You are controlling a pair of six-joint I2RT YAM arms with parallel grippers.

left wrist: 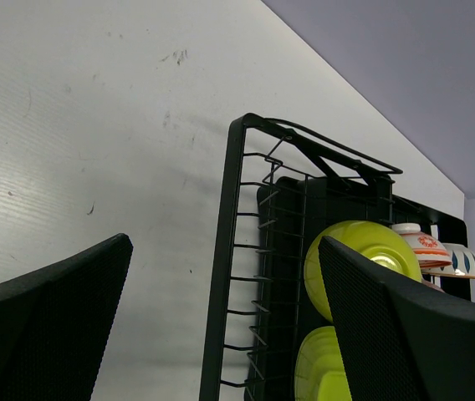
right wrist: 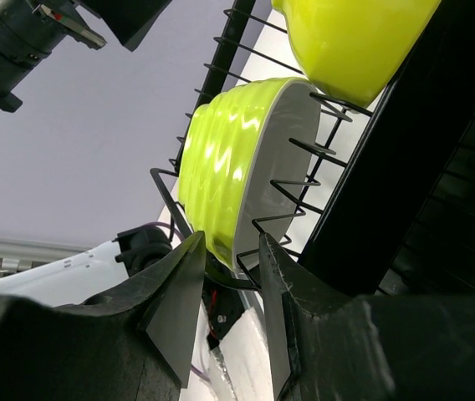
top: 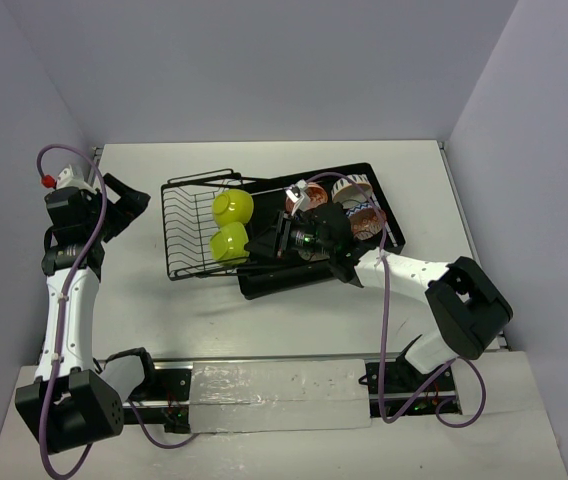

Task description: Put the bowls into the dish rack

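Note:
Two lime-green bowls, an upper one (top: pixel 232 207) and a lower one (top: pixel 228 243), stand on edge in the wire dish rack (top: pixel 184 225). My right gripper (top: pixel 267 243) is beside the lower bowl; in the right wrist view its fingers (right wrist: pixel 179 309) are parted with that bowl's rim seen between them. My left gripper (top: pixel 127 204) hangs open left of the rack, empty. Patterned bowls (top: pixel 352 187) and orange ones (left wrist: pixel 421 244) sit in the right part of the rack.
A black tray (top: pixel 284 287) lies under the rack's right part. The white table (top: pixel 144 310) is clear in front and at the back. Grey walls bound both sides and the back.

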